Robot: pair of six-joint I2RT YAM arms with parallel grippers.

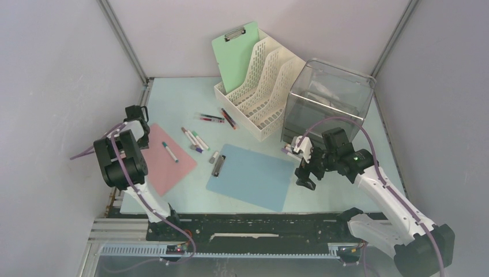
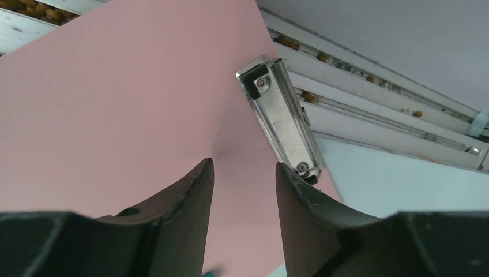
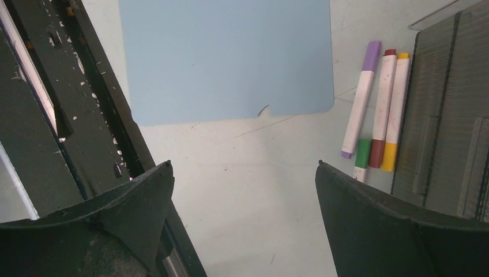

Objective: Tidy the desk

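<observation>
A pink clipboard (image 1: 168,170) lies at the desk's left; its metal clip (image 2: 281,118) shows in the left wrist view, just beyond my left gripper, whose fingers are part open with nothing between them. A blue clipboard (image 1: 251,179) lies flat in the middle. A green clipboard (image 1: 235,57) stands in the white file rack (image 1: 265,127). Loose markers (image 1: 193,138) and pens (image 1: 211,118) lie between them. My right gripper stands open above bare desk beside more markers (image 3: 365,92).
A clear drawer box (image 1: 328,92) stands at the back right. The back-left desk (image 1: 173,98) is clear. Walls border the desk on both sides.
</observation>
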